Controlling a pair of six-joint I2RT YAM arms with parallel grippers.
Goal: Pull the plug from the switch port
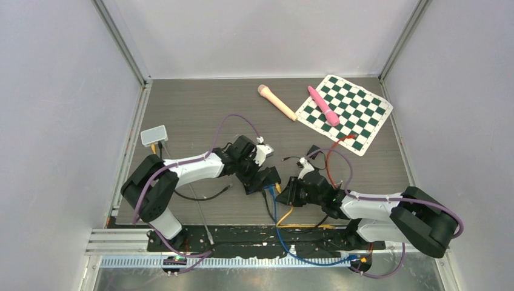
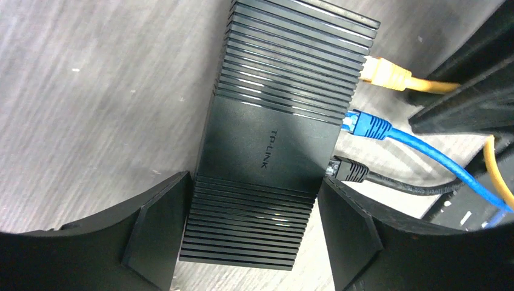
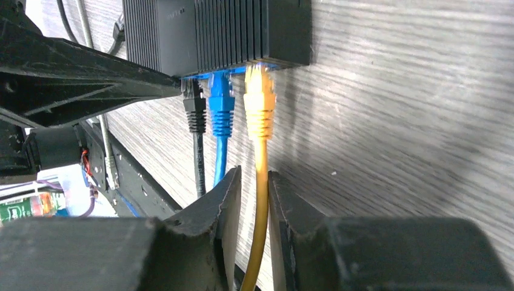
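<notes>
The black switch lies between the fingers of my left gripper, which touch its two long sides. Yellow, blue and black plugs sit along its port edge. Whether the yellow plug is fully seated cannot be told. My right gripper stands part open behind the yellow plug. The yellow cable runs between its fingers, close to the right one, with a gap on the left. In the top view the port area shows between both grippers.
Blue and yellow cables trail to the front edge. A checkered board with a pink microphone lies at the back right, a beige microphone beside it. A white box stands at the left.
</notes>
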